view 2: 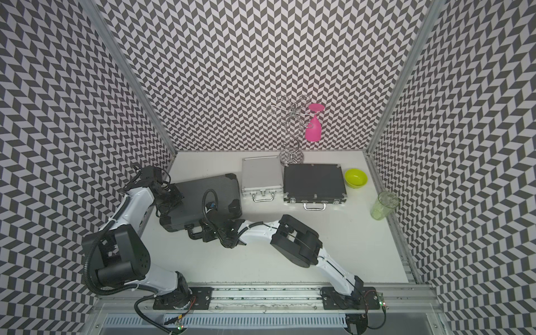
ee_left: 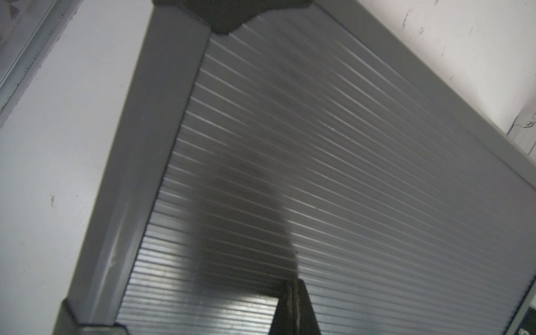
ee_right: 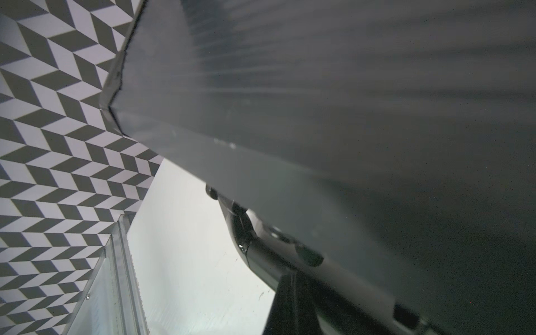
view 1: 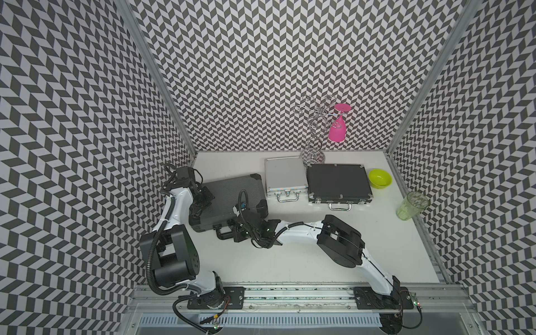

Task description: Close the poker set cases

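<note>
The ribbed dark grey case (view 1: 229, 189) lies at the left, lid down; whether it is latched I cannot tell. My left gripper is shut over its lid (ee_left: 363, 184), nothing visible between its fingers. My right gripper is shut at the case's front, by its black handle (ee_right: 245, 234) and the side wall (ee_right: 335, 100), nothing clearly between its fingers. To the right stand a silver case (view 1: 285, 173) and a black case (view 1: 337, 181), both lid down with handles to the front.
A wire stand (view 1: 312, 156) with a pink glass (view 1: 336, 131) is behind the cases. A lime bowl (view 1: 379, 177) and a green tumbler (view 1: 410, 207) stand at the right. The front centre table (view 1: 290, 268) is clear.
</note>
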